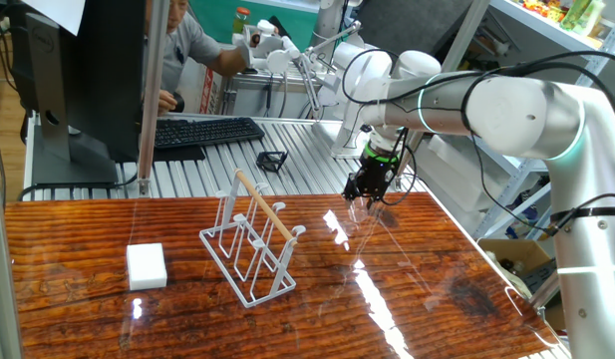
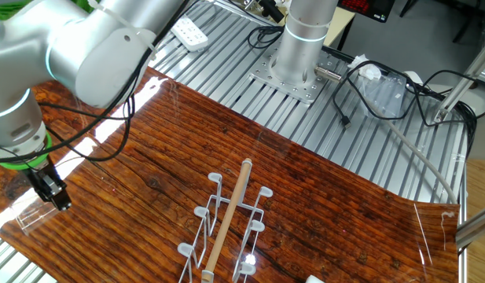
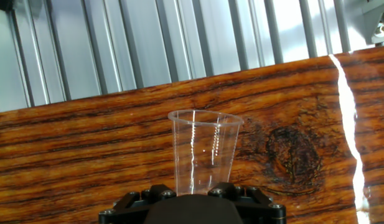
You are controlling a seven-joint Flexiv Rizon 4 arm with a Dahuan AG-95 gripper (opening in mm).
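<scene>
A clear plastic cup (image 3: 205, 149) shows in the wrist view, its narrow base toward my gripper and its wide rim pointing away. My black fingers (image 3: 162, 191) lie at either side of the base, which they partly hide; whether they press on it cannot be told. In exterior view 1 the gripper (image 1: 364, 191) points down near the table's back edge, with the cup faint beneath it. Exterior view 2 has the gripper (image 2: 52, 191) at the far left, the cup (image 2: 31, 214) hard to make out beside it.
A white wire rack (image 1: 249, 294) with a wooden handle (image 1: 264, 204) stands mid-table, its several upright prongs empty. Left of it lies a white block (image 1: 146, 266). The glossy wooden table (image 1: 332, 319) is clear between rack and arm. Behind are a keyboard (image 1: 209, 132) and a monitor.
</scene>
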